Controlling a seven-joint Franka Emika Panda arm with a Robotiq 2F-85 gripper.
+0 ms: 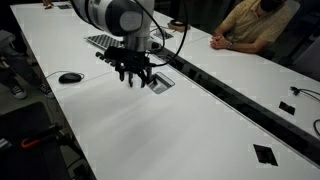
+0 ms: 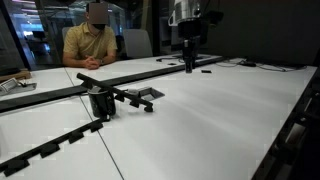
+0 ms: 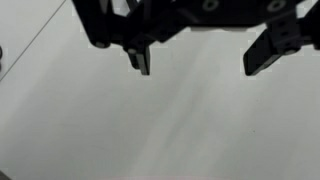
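My gripper stands open above the white table, with bare surface between its spread fingers in the wrist view. In exterior view 1 the gripper (image 1: 132,80) is near the left middle of the table, just left of a grey rectangular tray (image 1: 161,85). From the other side, in exterior view 2, the gripper (image 2: 188,62) hangs over the far part of the table, apart from the grey tray (image 2: 150,94). The arm hides part of the table behind it.
A grey gridded plate (image 1: 104,42) lies at the back left, and a dark mouse-like object (image 1: 70,77) with a cable lies at the left. A black square (image 1: 265,155) lies at the right. Someone sits behind the table. The table's middle is clear.
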